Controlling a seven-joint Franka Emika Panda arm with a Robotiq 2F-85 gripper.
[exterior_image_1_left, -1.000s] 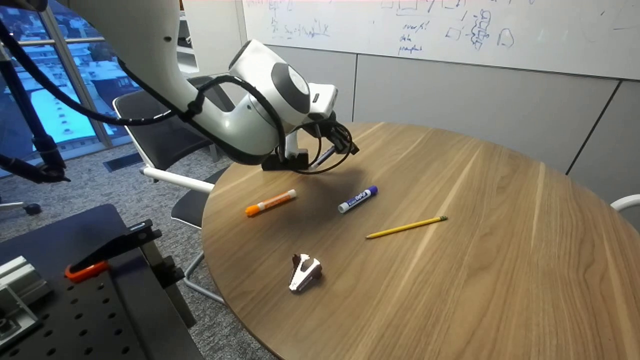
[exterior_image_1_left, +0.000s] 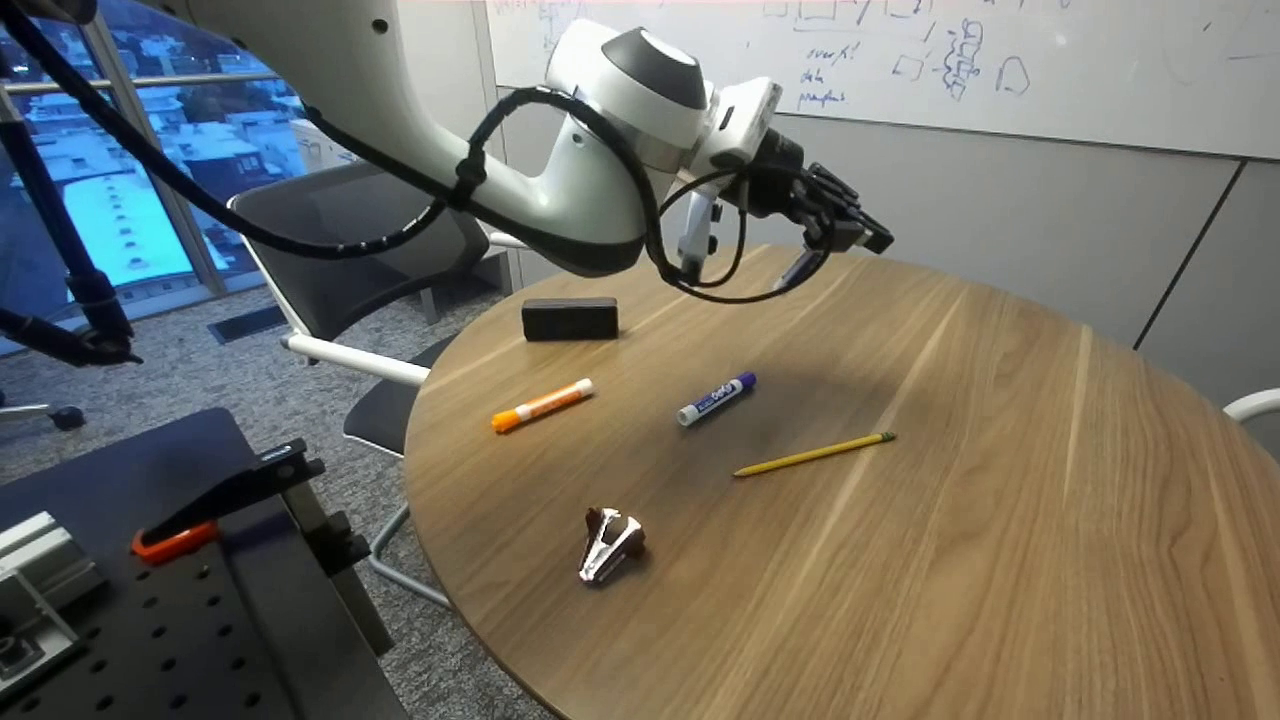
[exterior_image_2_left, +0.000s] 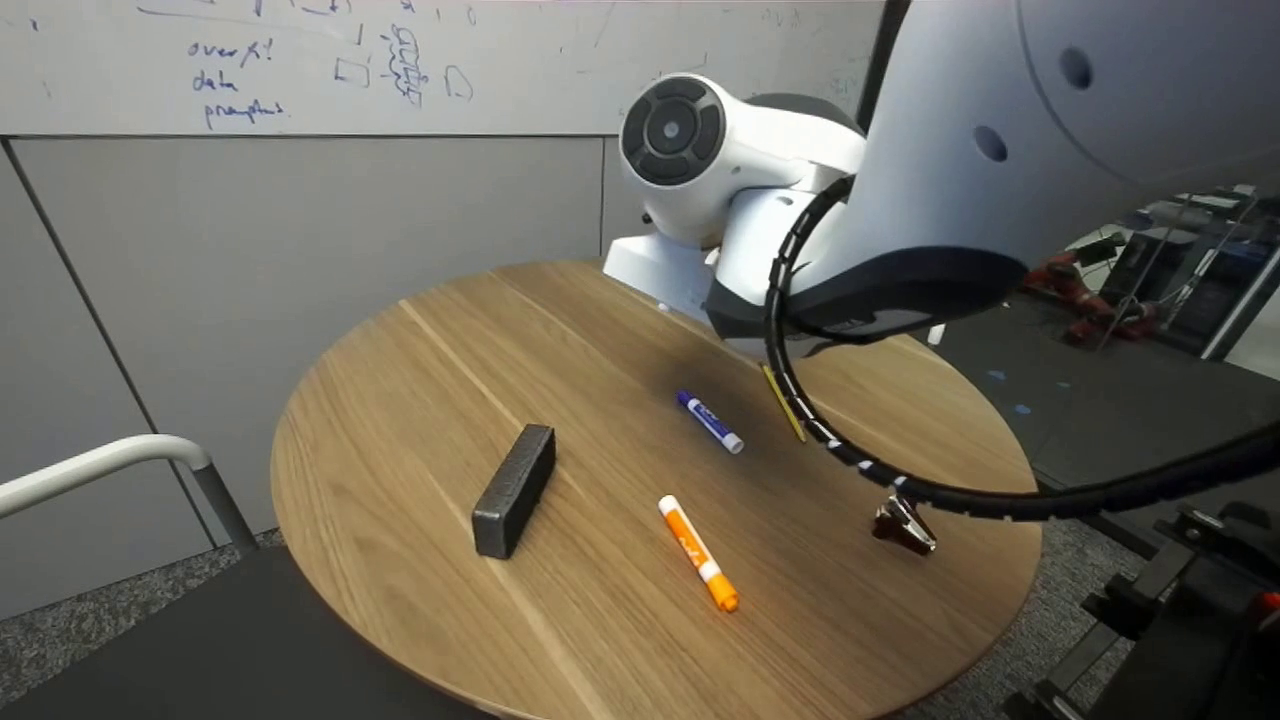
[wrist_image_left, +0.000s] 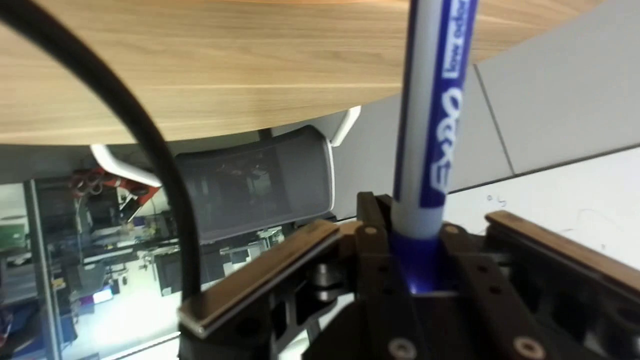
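Between the fingers of my gripper is a blue Expo marker (wrist_image_left: 429, 114), gripped near its blue end, with its white barrel reaching away from the fingers. In exterior view 1 my gripper (exterior_image_1_left: 858, 222) is above the far side of the round table, and the held marker (exterior_image_1_left: 801, 269) shows partly below it, behind a cable. A second blue marker (exterior_image_1_left: 717, 398) lies on the wood in the middle. To its left rests an orange marker (exterior_image_1_left: 542, 406), and a black eraser (exterior_image_1_left: 570, 319) sits farther back. The gripper is hidden behind the arm in exterior view 2.
A yellow pencil (exterior_image_1_left: 816, 454) lies right of centre, and a staple remover (exterior_image_1_left: 611, 546) is near the front left edge. The right part of the table (exterior_image_1_left: 1056, 540) is clear. A black cable (exterior_image_2_left: 864, 462) loops below the arm.
My arm has swung to the right and up, carrying the held marker away from the black eraser, which now shows fully. The objects on the table have stayed put.
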